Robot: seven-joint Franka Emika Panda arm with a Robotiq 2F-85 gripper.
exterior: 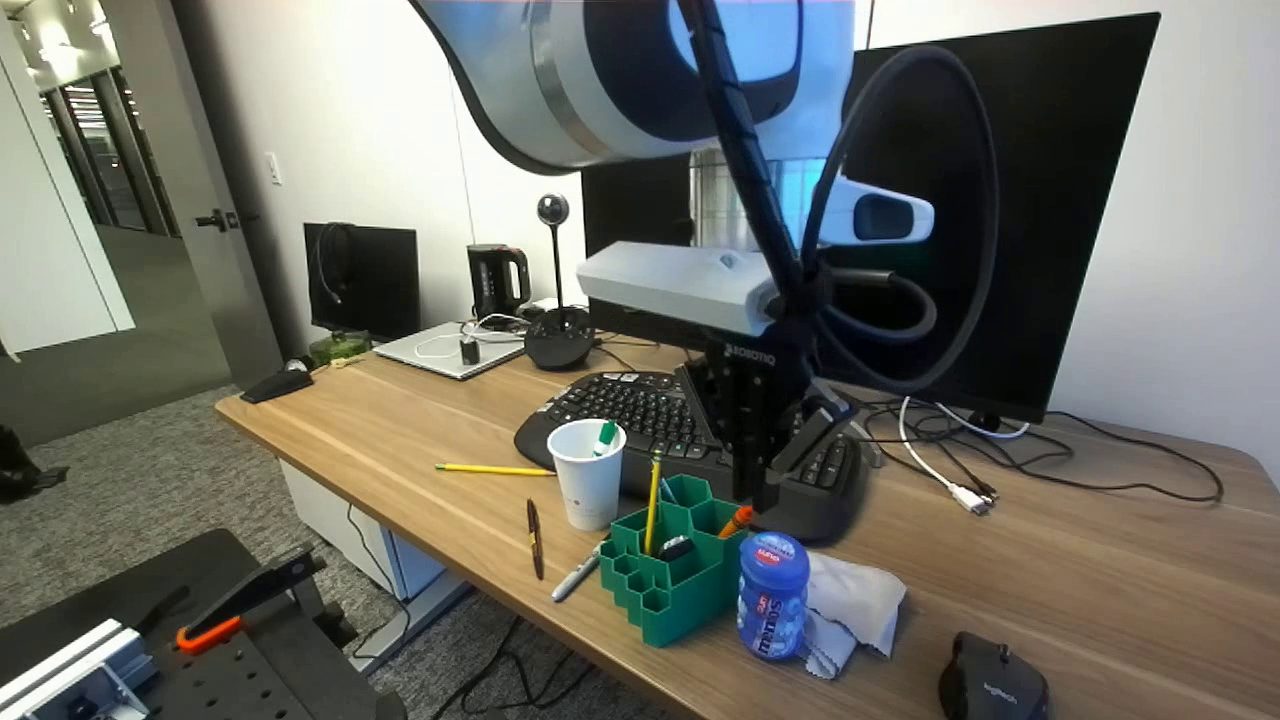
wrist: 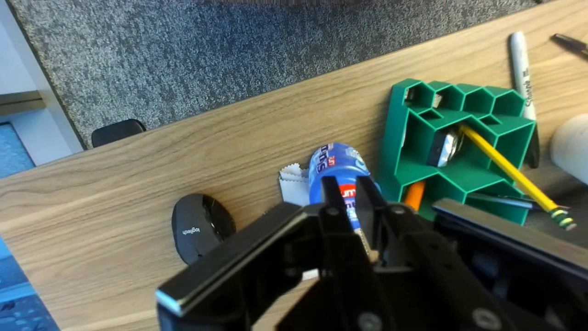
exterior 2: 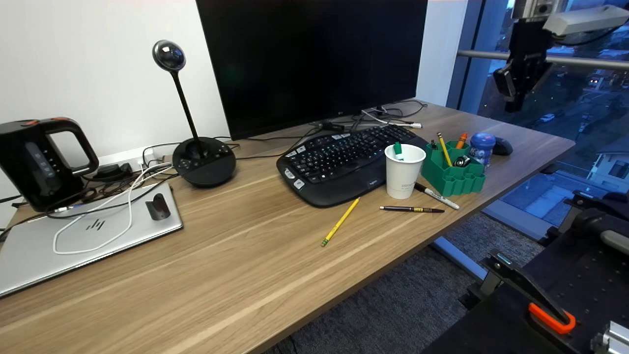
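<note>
My gripper (exterior: pixel 756 490) hangs in the air above the desk, well above the blue Mentos bottle (exterior: pixel 771 600). In the wrist view, a narrow gap separates its two fingertips, and the blue bottle (wrist: pixel 337 157) shows beyond them, not held. The bottle stands upright on the desk beside the green hexagonal pen holder (exterior: pixel 690 594) and touches or nearly touches a grey cloth (exterior: pixel 854 600). A yellow pencil (wrist: pixel 504 165) and an orange marker (wrist: pixel 415 194) are in the holder. The white paper cup (exterior 2: pixel 404 171) holds a green marker (exterior 2: pixel 398 151).
A yellow pencil (exterior 2: pixel 340 221), a black pen (exterior 2: pixel 411 209) and a Sharpie (exterior 2: pixel 442 198) lie near the cup. The keyboard (exterior 2: pixel 348 162) is behind them, below the monitor. A mouse (exterior: pixel 993 680) sits at the front right. Bare desk surrounds the mouse.
</note>
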